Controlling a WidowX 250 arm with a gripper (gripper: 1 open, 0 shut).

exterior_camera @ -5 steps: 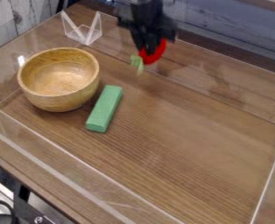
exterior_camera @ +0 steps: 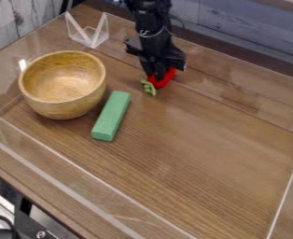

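Note:
The black robot gripper (exterior_camera: 154, 67) is at the upper middle of the wooden table, lowered over a red object (exterior_camera: 167, 77) with a small green part (exterior_camera: 149, 88), which looks like a strawberry or similar item. The gripper appears shut on it, though its fingertips are partly hidden. A wooden bowl (exterior_camera: 62, 82) sits at the left, and a green block (exterior_camera: 110, 116) lies to its right and slightly nearer.
A clear angular plastic piece (exterior_camera: 90, 30) stands at the back left. The right and front of the table (exterior_camera: 205, 168) are bare. Walls border the back and left.
Since a second ago the gripper and red object have come down and forward toward the table. Over the last second they have shifted.

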